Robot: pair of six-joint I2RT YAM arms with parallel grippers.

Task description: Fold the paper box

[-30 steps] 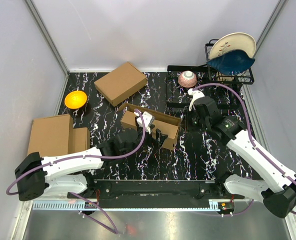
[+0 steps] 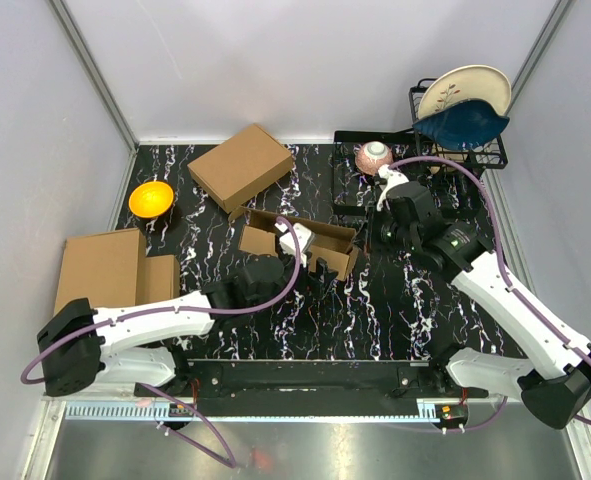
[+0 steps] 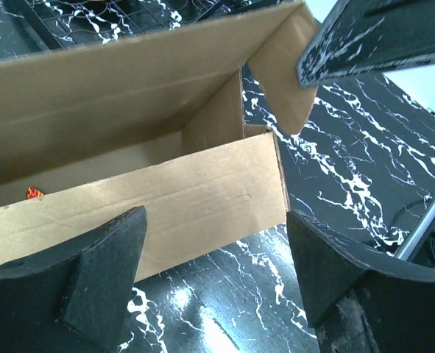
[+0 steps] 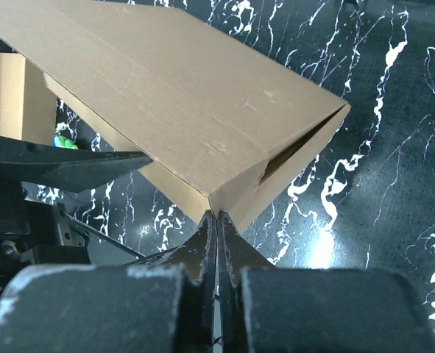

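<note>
The brown paper box (image 2: 330, 237) stands mid-table, its inside showing from above. In the left wrist view its near panel (image 3: 202, 202) passes behind the gap of my left gripper, whose fingers are well apart with nothing gripped. A side flap (image 3: 283, 73) hangs from the far panel's right end, beside the dark tip of my right gripper. My right gripper is shut, its tips meeting at the box's corner (image 4: 216, 198); whether they touch the cardboard or pinch its thin edge is hidden.
A small red-orange object (image 3: 34, 193) lies inside the box. Behind stands a closed brown box (image 2: 240, 165), with a yellow bowl (image 2: 151, 199) to its left. More cardboard (image 2: 100, 270) lies far left; a dish rack (image 2: 460, 155) holds plates at the back right.
My left gripper has shifted slightly right. The box's near panel has swung outward, so more of the inside shows. My right gripper has drawn a little left, closer to the box's corner.
</note>
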